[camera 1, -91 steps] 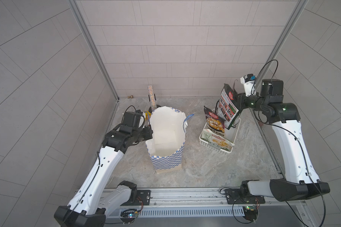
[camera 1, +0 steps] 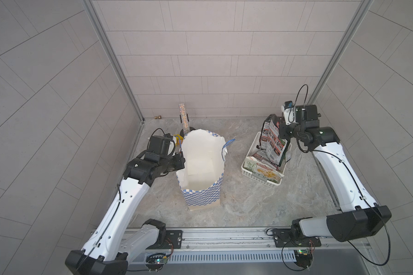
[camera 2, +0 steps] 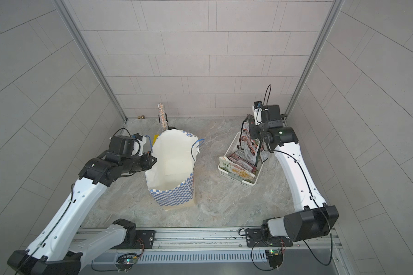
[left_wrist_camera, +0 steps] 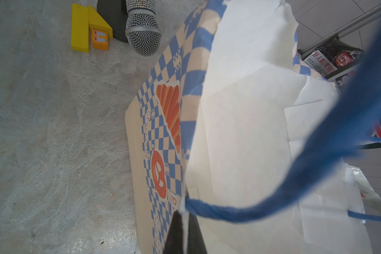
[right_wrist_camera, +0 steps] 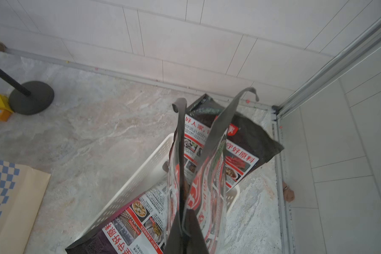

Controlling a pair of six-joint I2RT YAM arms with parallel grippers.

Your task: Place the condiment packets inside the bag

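Observation:
A blue-and-white checked paper bag [camera 1: 202, 197] stands upright with its white-lined mouth facing up. My left gripper is shut on the bag's rim at its left side. A blue cord handle [left_wrist_camera: 258, 207] crosses close to the left wrist camera. On the right, my right gripper is shut on the edge of a dark packet [right_wrist_camera: 203, 199] with red-and-white print. This packet stands in the white basket [camera 1: 250, 173]. Another dark packet [right_wrist_camera: 129, 224] leans within the basket, and a light green packet [camera 1: 263, 170] lies at its front. Packet undersides are hidden.
Behind the bag stands a microphone [left_wrist_camera: 144, 36] on a dark round base, with yellow blocks [left_wrist_camera: 80, 27] beside it. Open counter [camera 1: 238, 201] separates the bag from the basket. Walls enclose the back and both sides.
My right arm has moved left and down, lowering the held dark packet from above the basket into it. The smaller dark packet has tipped flatter. The left arm and bag look unchanged.

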